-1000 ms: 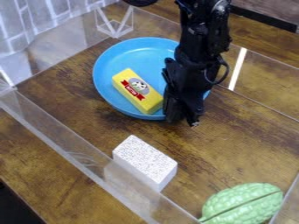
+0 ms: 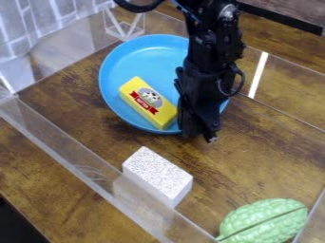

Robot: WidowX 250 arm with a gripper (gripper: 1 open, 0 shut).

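Note:
A blue plate (image 2: 127,64) lies on the wooden table, a yellow box with a red label (image 2: 148,102) resting on its left part. The black robot gripper (image 2: 199,129) hangs down over the right side of the plate, its tips low beside the box's right end. The fingers are dark and overlap the arm, so whether anything is between them is hard to see.
A white sponge-like block (image 2: 158,177) sits toward the front. A green ribbed object (image 2: 260,223) lies at the front right. Clear plastic walls run along the left and front. Bare wood (image 2: 254,142) shows to the right.
The gripper and the arm have shifted very slightly. The plate and box have shifted slightly too, while the other objects look the same.

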